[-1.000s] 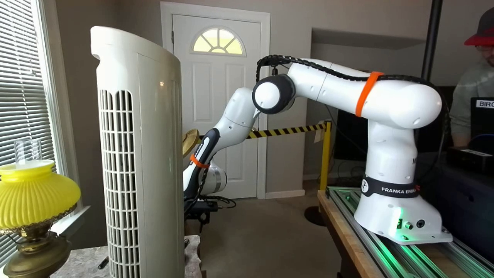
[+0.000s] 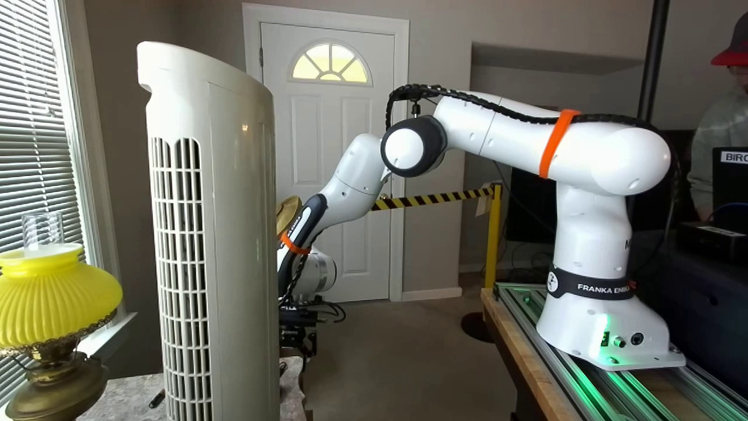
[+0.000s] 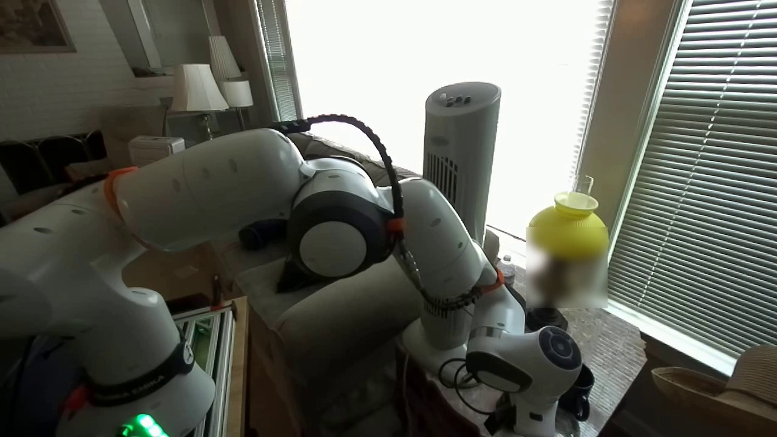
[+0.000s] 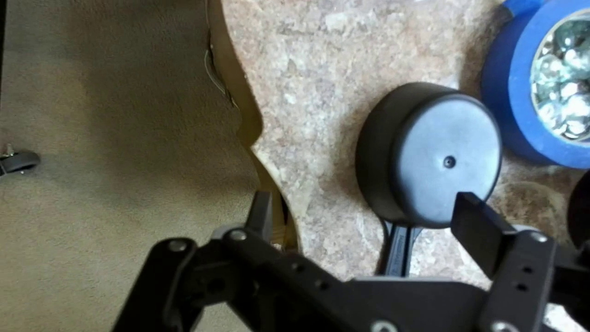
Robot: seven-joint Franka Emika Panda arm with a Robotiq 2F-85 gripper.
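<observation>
My gripper stands open in the wrist view, its black fingers wide apart and nothing held between them. Ahead of the gap, toward the right finger [image 4: 476, 232], a black round object [image 4: 445, 157] rests on the stone-patterned tabletop [image 4: 332, 72]. Its flat face has a small hole in the middle, and a dark handle-like piece [image 4: 398, 251] shows below it. The left finger [image 4: 261, 213] appears over the table's edge and the carpet. In exterior view 1 the tower fan hides part of the hand; in exterior view 2 the fingertips are out of sight.
A blue round object [image 4: 500, 99] with clear glassy pieces inside lies close to the black one. Around the table stand the tall fan [image 3: 466, 145] and a yellow-shaded lamp [image 3: 568, 229]. A dark mug [image 3: 580, 393] is beside the hand. Carpet [image 4: 127, 166] lies beyond the edge.
In exterior view 1 the wrist and hand have shifted slightly left, further behind the fan. The person at the far right has moved a little.
</observation>
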